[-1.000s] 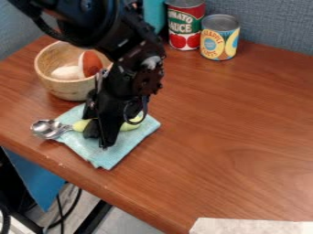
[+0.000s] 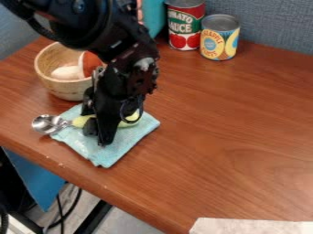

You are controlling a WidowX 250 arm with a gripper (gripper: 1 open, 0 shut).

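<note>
My black gripper (image 2: 108, 123) points down over a folded light-blue cloth (image 2: 128, 143) near the left front of the wooden table. A spoon (image 2: 49, 123) with a silver head and a pale yellow-green handle lies on the cloth, its middle hidden behind the gripper. The fingertips are down at the handle; whether they grip it is hard to see. Behind the arm sits a wooden bowl (image 2: 60, 82) holding pale and orange round items.
At the back stand a tomato sauce can (image 2: 184, 27) and a smaller yellow-and-blue can (image 2: 219, 39), beside a teal object. The right of the table (image 2: 232, 128) is clear, with a white patch at the front right edge.
The gripper has shifted slightly at the cloth, and the spoon's head sits a little differently, nearly in the same place.
</note>
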